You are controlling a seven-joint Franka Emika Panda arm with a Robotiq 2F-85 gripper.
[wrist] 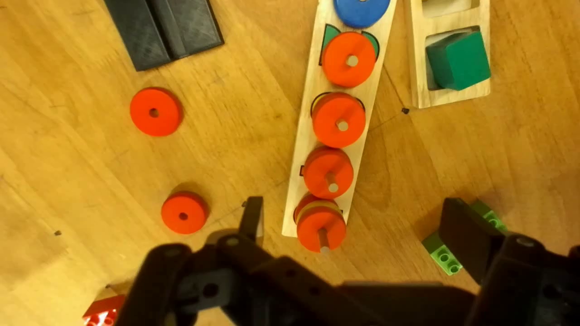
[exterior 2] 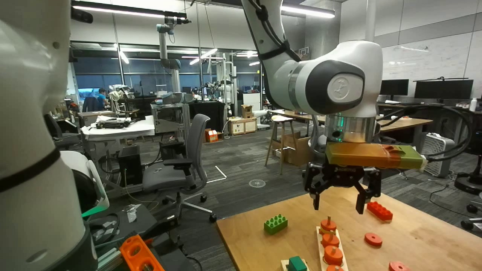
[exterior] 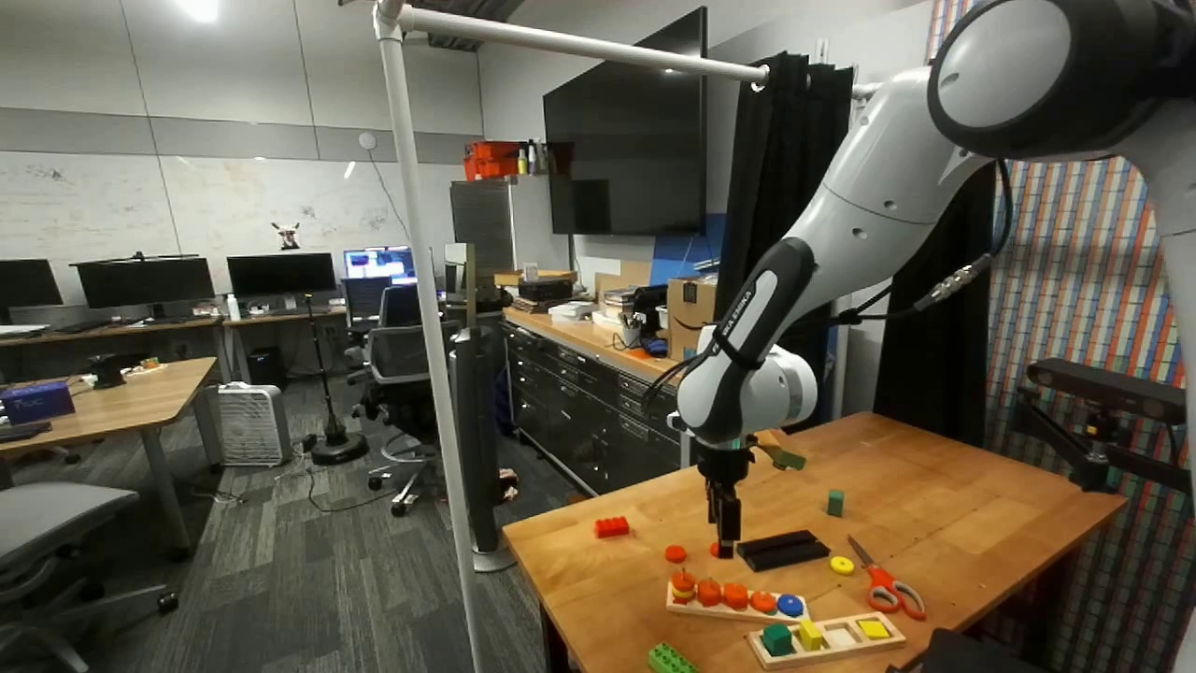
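Observation:
My gripper (exterior 2: pixel 337 208) hangs open above the table, its fingers wide apart with nothing between them. Below it in the wrist view lies a wooden peg board (wrist: pixel 294 217) carrying orange discs and a blue disc (wrist: pixel 361 10) on short pegs. The stack on the end peg, topped by an orange disc (wrist: pixel 321 231), shows between the fingers in that view. Two loose orange discs, one upper (wrist: pixel 156 112) and one lower (wrist: pixel 185 213), lie flat on the wood beside the board. Part of a green toy brick (wrist: pixel 447 260) is hidden behind one finger.
A shape tray (wrist: pixel 450 100) with a green block (wrist: pixel 459 59) stands beside the peg board. Also on the table are a black grooved piece (exterior: pixel 781 551), scissors (exterior: pixel 893 591), a yellow disc (exterior: pixel 842 565), a red brick (exterior: pixel 611 527) and a small green block (exterior: pixel 835 503). The table's far right is clear.

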